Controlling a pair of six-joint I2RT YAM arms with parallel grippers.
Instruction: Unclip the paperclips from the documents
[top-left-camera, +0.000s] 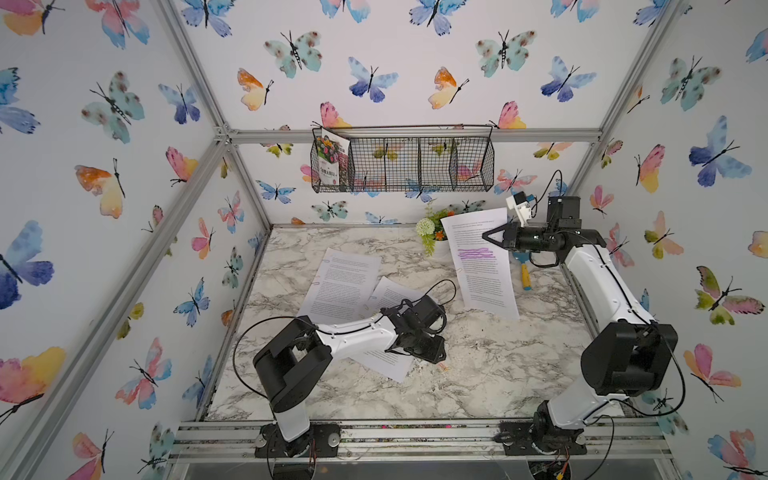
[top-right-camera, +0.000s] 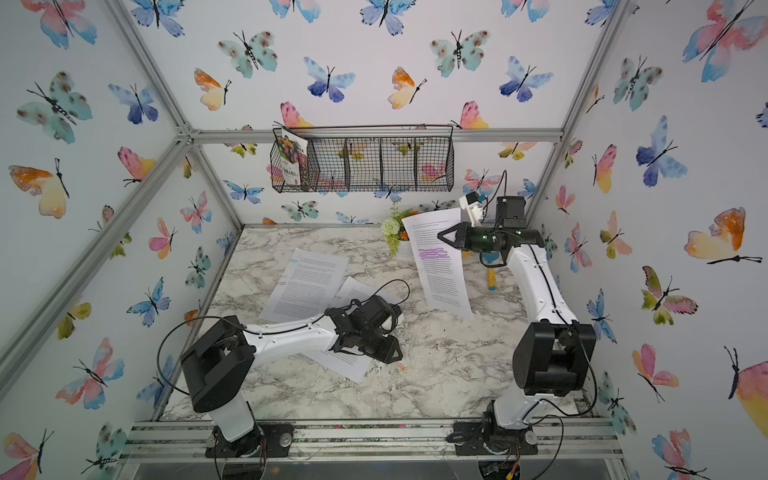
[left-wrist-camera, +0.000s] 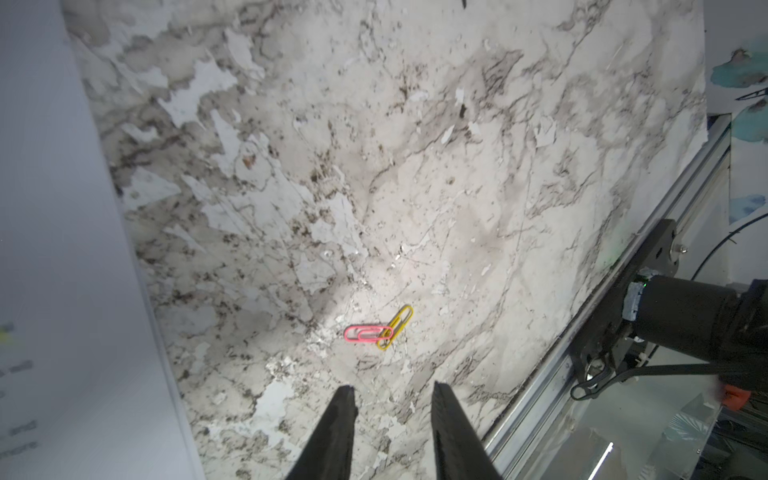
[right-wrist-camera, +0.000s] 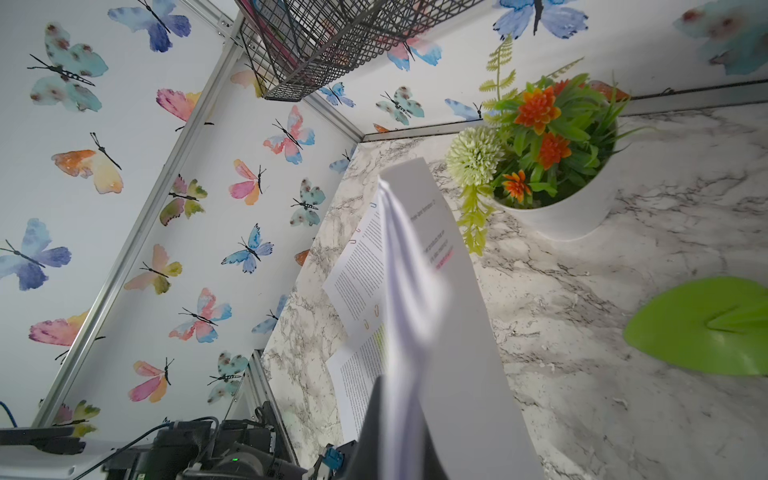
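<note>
My right gripper (top-left-camera: 494, 237) is shut on a printed document (top-left-camera: 480, 280) marked in purple, held upright above the table's back right; in the right wrist view its top edge is curved and blurred. My left gripper hovers low over the marble near the front middle, fingers part open with nothing between them. Beside it on the table lie a pink paperclip (left-wrist-camera: 360, 334) and a yellow paperclip (left-wrist-camera: 405, 317), overlapping. Two other documents (top-left-camera: 338, 284) lie on the left half, partly under my left arm, with their printed text showing in the right wrist view.
A flower pot (right-wrist-camera: 560, 220) stands at the back, near a green leaf-shaped object (right-wrist-camera: 680, 324) and a yellow-handled tool (top-left-camera: 525, 276). A wire basket (top-left-camera: 404, 164) hangs on the back wall. The front right of the table is clear.
</note>
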